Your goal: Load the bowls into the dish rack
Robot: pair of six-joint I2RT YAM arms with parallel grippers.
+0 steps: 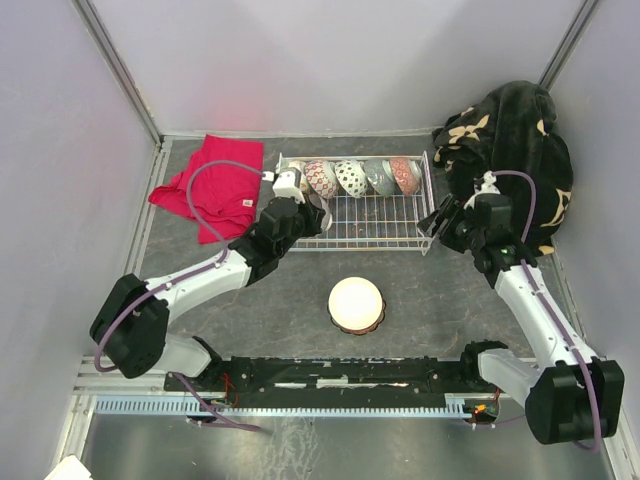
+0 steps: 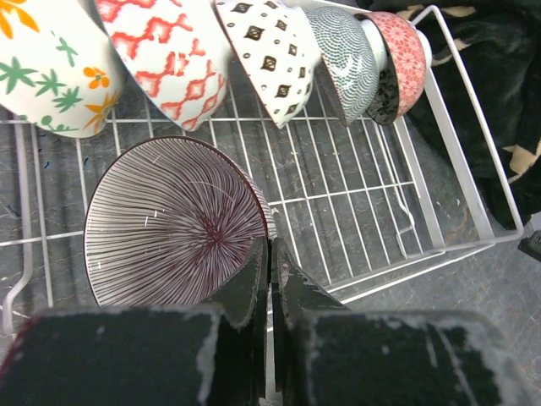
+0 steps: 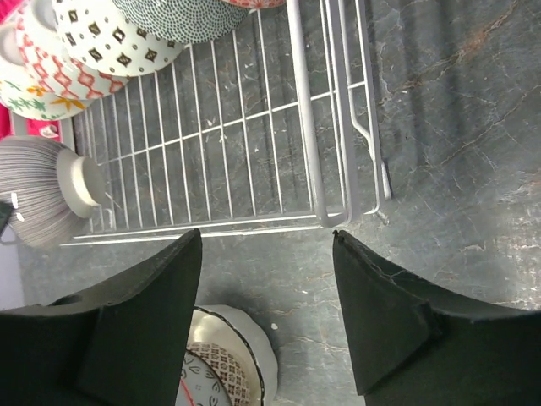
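Observation:
My left gripper is shut on the rim of a bowl lined with dark stripes (image 2: 182, 216). That bowl is tipped on its side over the front left part of the dish rack (image 1: 375, 238); whether it touches the wires I cannot tell. Along the rack's back, several bowls stand on edge, among them an orange-flower bowl (image 2: 55, 68), a red-patterned bowl (image 2: 165, 55), a black-diamond bowl (image 2: 266, 55), a grey bowl (image 2: 347, 59) and a pink bowl (image 2: 401, 63). Close to the rack's front right corner, my right gripper is part open with nothing between its fingers.
On the counter before the rack stands a stack of bowls (image 1: 356, 304). A red cloth (image 1: 215, 185) lies left of the rack and a dark flowered cloth (image 1: 515, 150) right of it. The rack's front right section is empty.

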